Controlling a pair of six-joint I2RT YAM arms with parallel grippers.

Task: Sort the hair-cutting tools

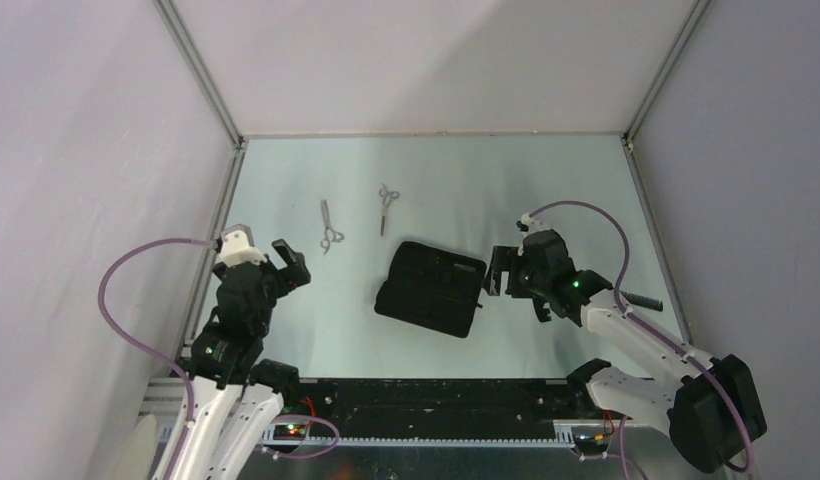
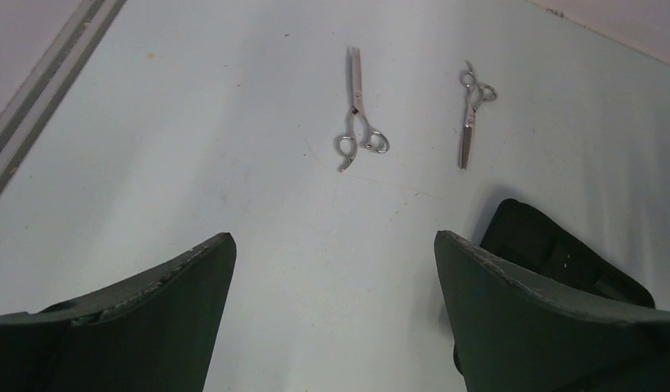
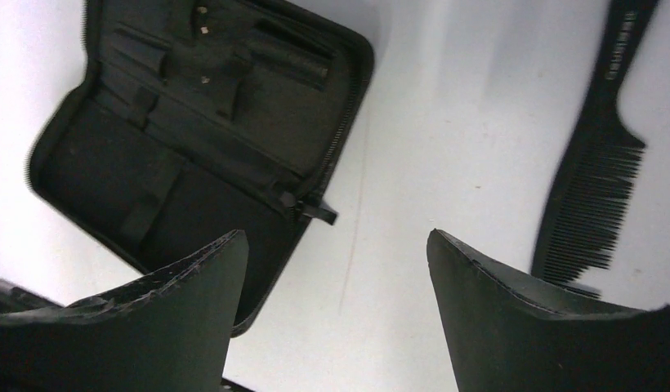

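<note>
Two silvery scissors lie apart on the table's left half, one pair (image 1: 328, 235) left of the other (image 1: 385, 207). A black tool case (image 1: 436, 315) lies open at the middle; straps and pockets (image 3: 287, 57) show inside, no tool visible in them. Right of it, in the right wrist view, lies a black comb (image 3: 589, 188). Farther right is a dark rod-shaped item (image 1: 643, 301), partly hidden by my right arm. My left gripper is open and empty above the left side. Between case and comb, above bare table, my right gripper is open, holding nothing.
A zip pull (image 3: 319, 212) sticks out from the case's right edge. White walls and metal rails (image 1: 200, 75) bound the table at left, back and right. The table's back right is clear.
</note>
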